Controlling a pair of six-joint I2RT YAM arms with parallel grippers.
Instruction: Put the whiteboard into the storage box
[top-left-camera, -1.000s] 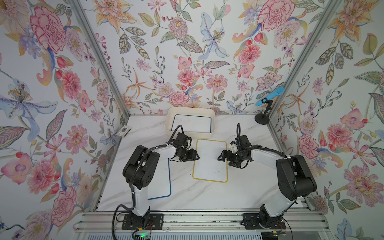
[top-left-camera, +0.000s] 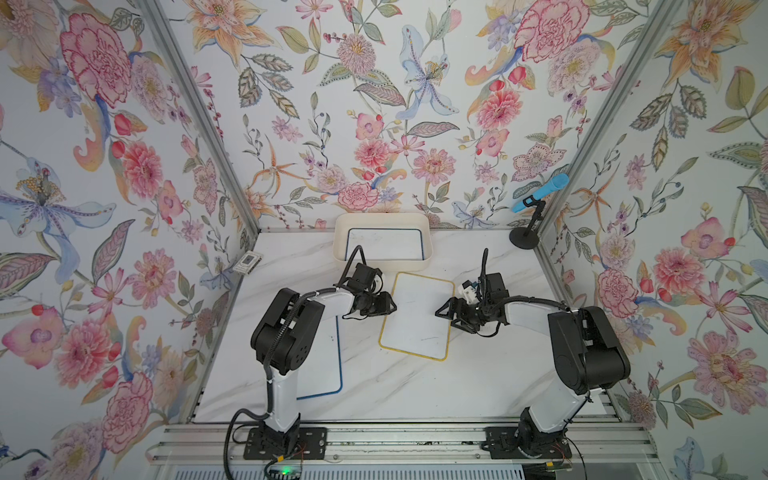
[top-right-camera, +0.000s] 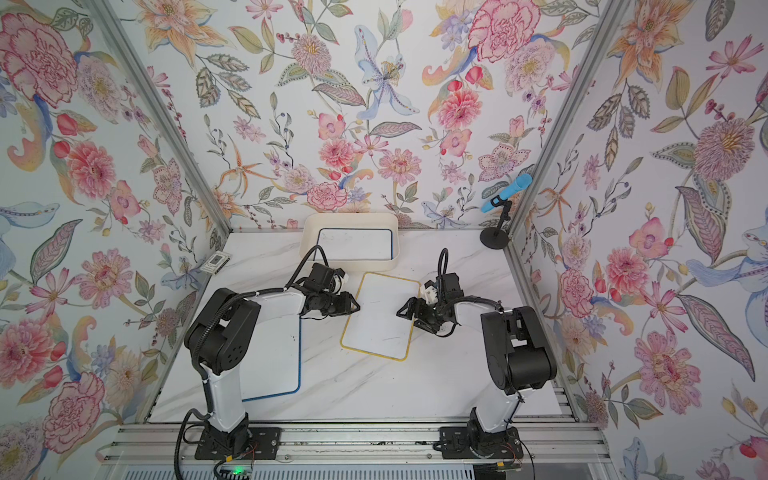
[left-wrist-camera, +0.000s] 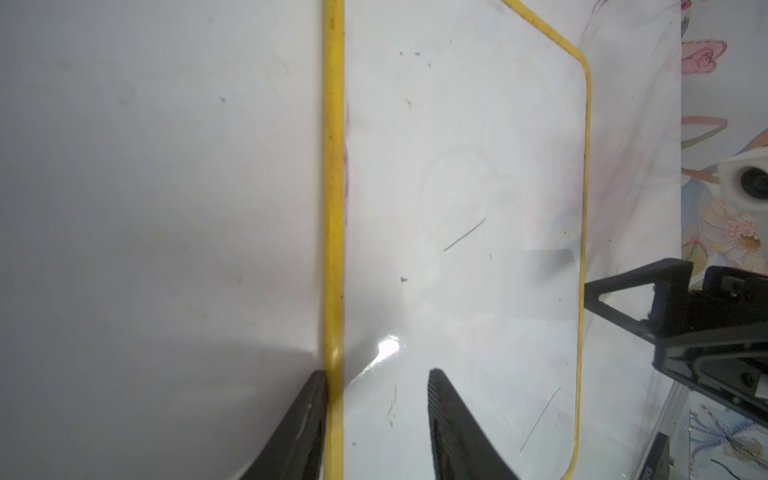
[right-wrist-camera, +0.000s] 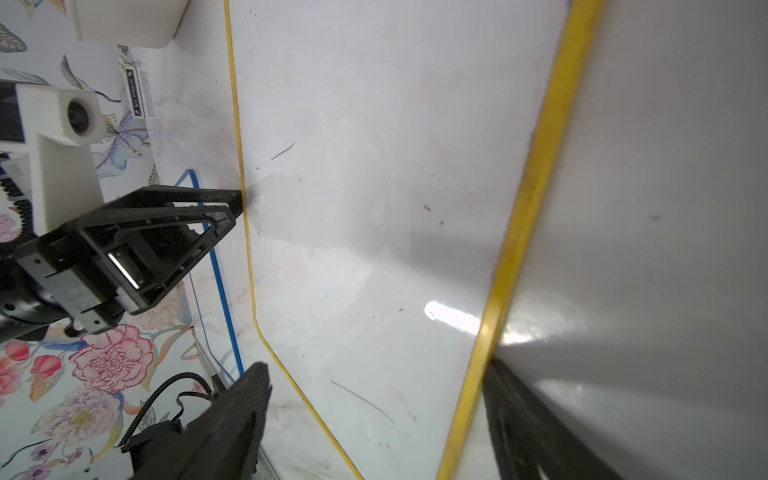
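Note:
A yellow-edged whiteboard (top-left-camera: 416, 312) lies flat on the table between my grippers. My left gripper is at its left edge, fingers apart, one on the yellow rim. My right gripper is at the opposite edge, also open, with a fingertip against the rim. Behind the board stands the cream storage box (top-left-camera: 342, 245), with a blue-edged board (top-left-camera: 382, 244) inside it.
Another blue-edged whiteboard (top-left-camera: 320, 376) lies at the front left, under my left arm. A blue microphone on a stand (top-left-camera: 524, 236) is at the back right, and a small device (top-left-camera: 247, 262) at the left edge. The front right of the table is clear.
The yellow-edged board has turned slightly and moved a little back and left. The storage box has shifted slightly. Both grippers have shifted slightly along with the board.

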